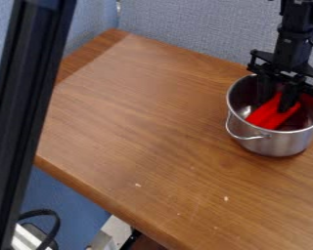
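A steel pot (265,142) with a wire handle stands at the right side of the wooden table (146,146). A red elongated object (269,115) lies inside it, slanting. My black gripper (285,88) reaches down into the pot from above, over the red object. Its fingertips are dark and partly hidden by the pot and the object; it appears shut on the red object, though the contact is hard to make out.
The left and front of the table are bare. A dark vertical post (19,98) stands at the far left, with a cable below. Grey padded panels line the back.
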